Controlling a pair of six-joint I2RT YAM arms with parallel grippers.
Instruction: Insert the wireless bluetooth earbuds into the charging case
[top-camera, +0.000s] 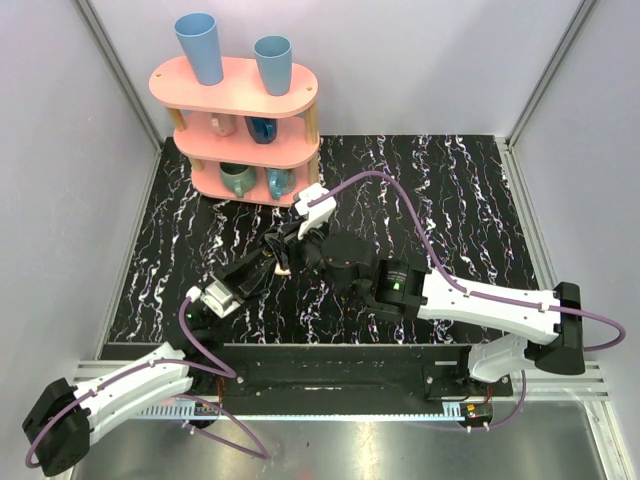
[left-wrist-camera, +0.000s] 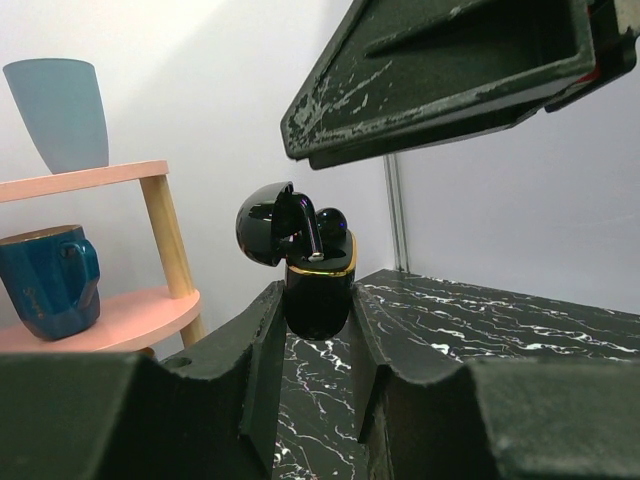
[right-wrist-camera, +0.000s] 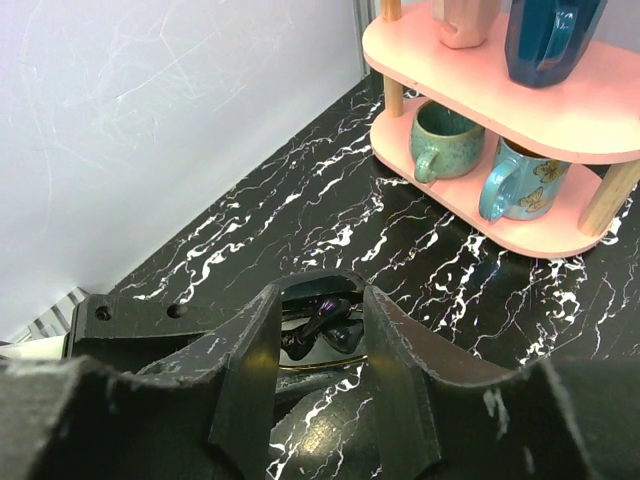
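My left gripper is shut on the black charging case (left-wrist-camera: 318, 295), its lid (left-wrist-camera: 260, 225) raised, with dark glossy earbud shapes (left-wrist-camera: 330, 222) in its top. In the right wrist view the case's open top shows earbud shapes (right-wrist-camera: 340, 335) just beyond the fingertips of my right gripper, which stands open. A right-gripper finger (left-wrist-camera: 430, 90) hangs above the case in the left wrist view. In the top view both grippers meet near the middle, where the small parts are hard to make out.
A pink shelf (top-camera: 235, 85) with cups and mugs stands at the back left, close behind the grippers. The marble-patterned table (top-camera: 430, 190) is clear on the right. Walls border both sides.
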